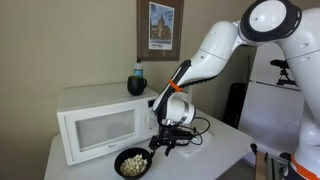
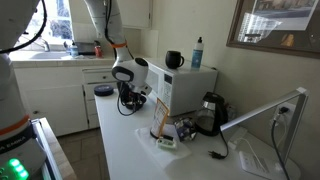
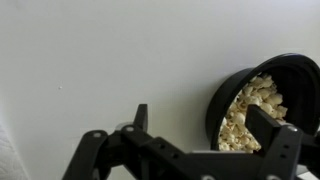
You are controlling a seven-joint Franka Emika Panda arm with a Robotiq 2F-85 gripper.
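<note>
A black bowl [image 3: 218, 108] of pale popcorn [image 3: 253, 110] sits at the right side of the wrist view. In exterior view 1 the same bowl [image 1: 120, 172] rests on the white table in front of the microwave, with popcorn [image 1: 132, 166] inside. My gripper stands open, its two fingers far apart, nothing between them but bare table and part of the bowl's near rim. In exterior view 1 the gripper [image 1: 162, 151] is just right of the bowl; in exterior view 2 the arm partly hides that area.
A white microwave [image 1: 106, 128] stands behind the bowl, a dark mug [image 1: 137, 86] on top. Exterior view 2 shows a glass electric kettle [image 2: 210, 115] and a blue bottle [image 2: 196, 53]. The front left of the table [image 2: 125, 150] is clear.
</note>
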